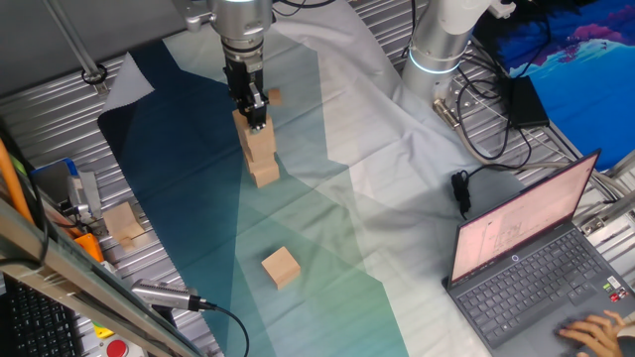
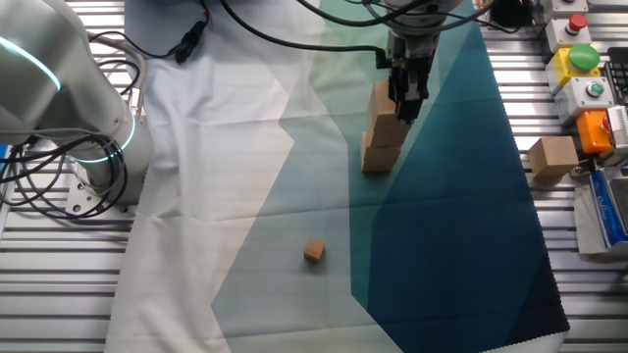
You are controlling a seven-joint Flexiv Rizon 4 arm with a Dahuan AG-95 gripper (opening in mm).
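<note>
A tall wooden block [image 1: 260, 147] stands on a lower wooden block [image 1: 264, 173]. From the other side, the upper block [image 2: 384, 123] and the lower block [image 2: 379, 157] also show as a stack. My gripper [image 1: 257, 121] points down at the top of the upper block, its dark fingers overlapping it in both views. Whether the fingers pinch the block or only stand beside it cannot be made out. A wooden cube [image 1: 282, 268] lies apart on the cloth. On the stack's other side sits a smaller cube [image 2: 314, 250], partly hidden behind the gripper in exterior view 1.
Another wooden block [image 2: 552, 157] rests on the metal rails outside the cloth, near button boxes [image 2: 579, 61]. A laptop [image 1: 541, 263] with a person's hand on it occupies one corner. My arm's base [image 1: 434, 69] stands beside the cloth. Much of the cloth is bare.
</note>
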